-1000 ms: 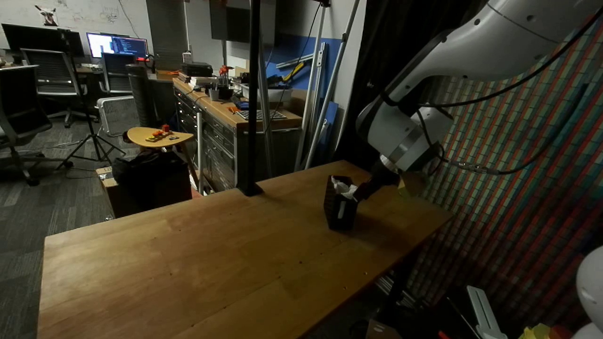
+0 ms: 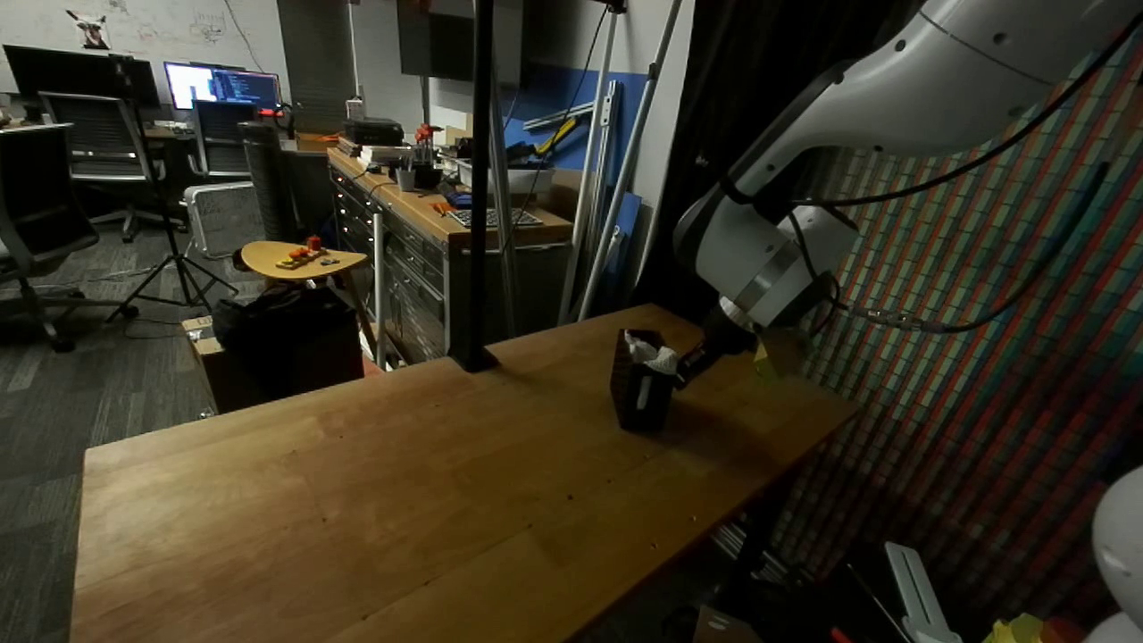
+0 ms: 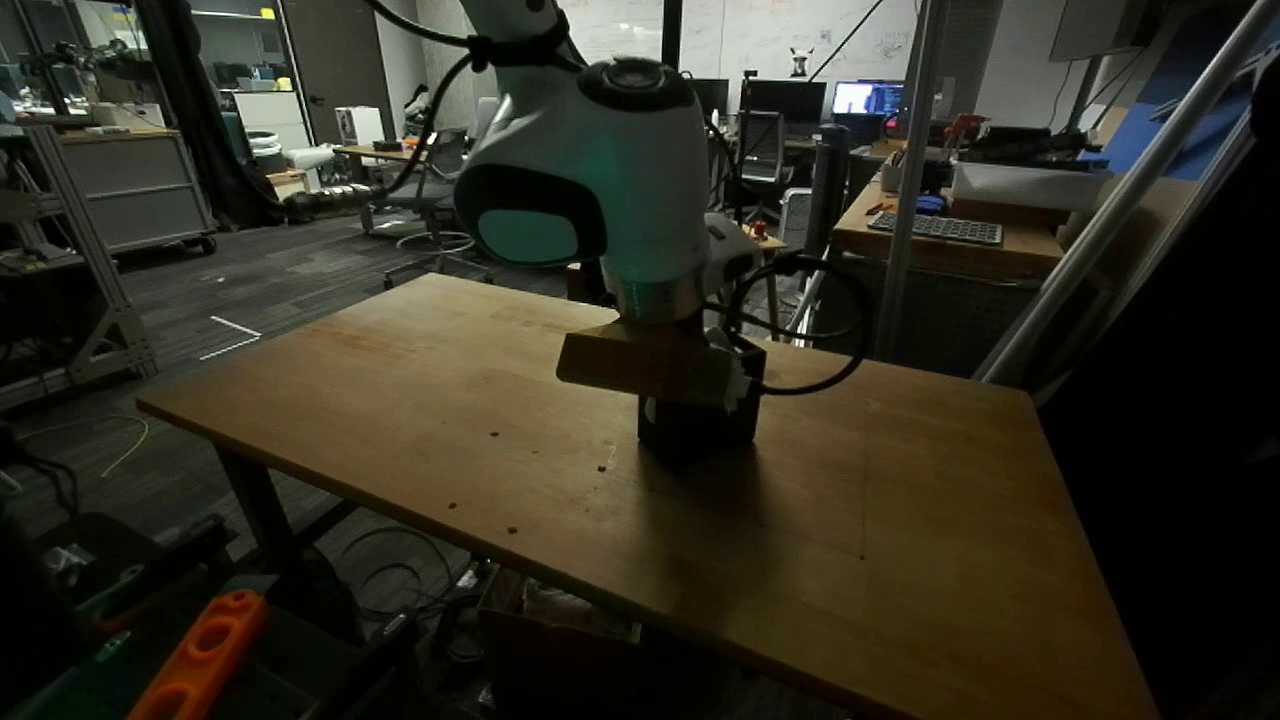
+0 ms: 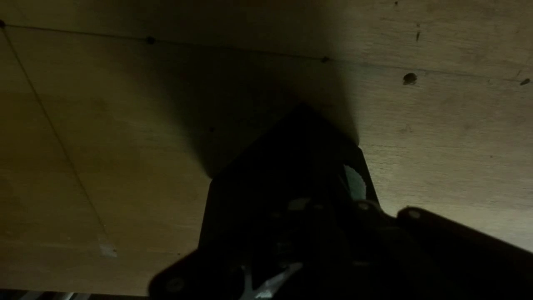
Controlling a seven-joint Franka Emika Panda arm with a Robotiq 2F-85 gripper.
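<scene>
A black, open-topped box (image 2: 643, 398) stands upright on the wooden table (image 2: 354, 504), with crumpled white material (image 2: 650, 354) showing at its mouth. Against the box's upper edge on the arm's side, my gripper (image 2: 683, 373) is shut on it, though the exact grip is too dark to make out. The wrist view has the dark box (image 4: 280, 170) reaching out from beneath the fingers, a pale patch on one side. From exterior view 2, the box (image 3: 698, 426) is partly covered by the arm and a brown panel, which hide the fingertips.
Most of the tabletop is bare, with wide free room left of the box in exterior view 1. A black upright post (image 2: 477, 268) rises at the table's far edge. A curtain hangs beyond the right side.
The box has shifted slightly left and up in exterior view 1. The gripper's fingers have moved a little the same way, staying at its rim.
</scene>
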